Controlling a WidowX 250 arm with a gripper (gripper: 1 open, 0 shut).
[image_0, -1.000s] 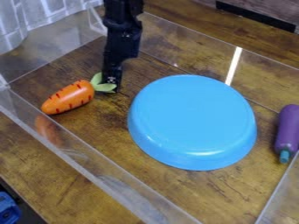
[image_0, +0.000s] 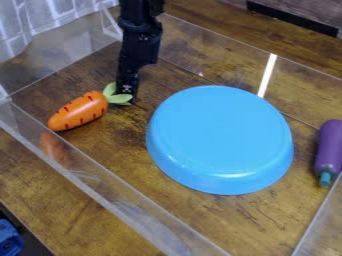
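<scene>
My dark gripper reaches down from the top of the camera view to just beside the green leaves of a toy carrot. The orange carrot lies on the wooden floor of a clear-walled enclosure, left of a blue upturned dish. The gripper's fingertips are dark and small against the floor, so whether they are open, shut or touching the leaves cannot be told.
A purple toy eggplant lies at the far right. Clear walls border the area at left and front. The wooden floor is bare behind the dish and in front of the carrot.
</scene>
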